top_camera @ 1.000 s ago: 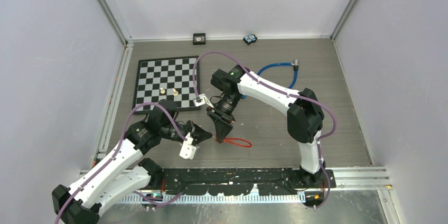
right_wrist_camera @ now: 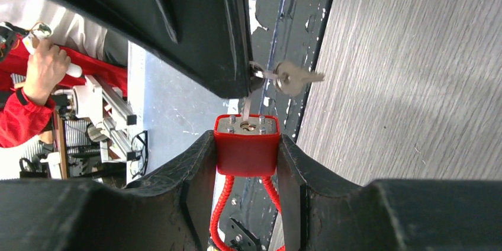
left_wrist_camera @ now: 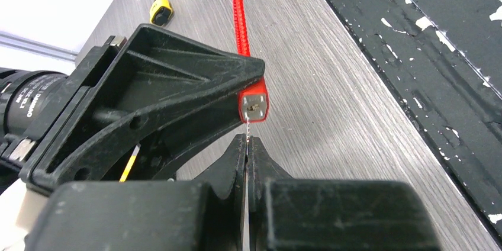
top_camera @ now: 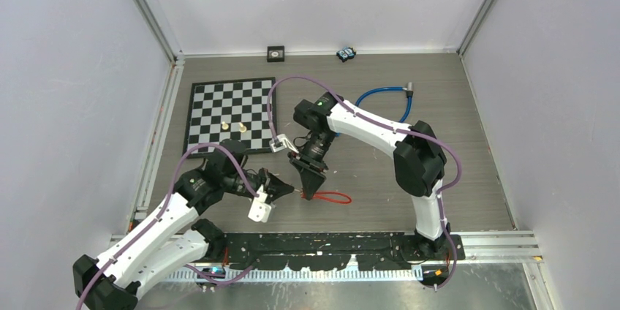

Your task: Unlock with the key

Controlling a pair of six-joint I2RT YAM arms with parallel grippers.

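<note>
A red padlock (right_wrist_camera: 247,155) with a red cable shackle (left_wrist_camera: 239,17) is clasped in my right gripper, one finger on either side. Its metal keyhole face (left_wrist_camera: 254,106) is turned toward my left gripper, which is shut on a thin key (right_wrist_camera: 247,109). The blade points at that face; in the left wrist view its tip appears just below and left of the keyhole, whose opening shows. Contact between tip and face cannot be told. A second key (right_wrist_camera: 296,78) dangles on a ring beside the left fingers (right_wrist_camera: 237,38).
A chessboard (top_camera: 207,96) with small pieces lies behind the left arm. Toward the back right is a blue cable (top_camera: 382,90). A dark peeling strip (top_camera: 256,243) runs along the front edge. The table right of the padlock has a yellow-and-black object on it.
My right gripper, carrying the padlock, has shifted slightly right and toward the front, widening the gap between the grippers. The left arm looks nearly still.
</note>
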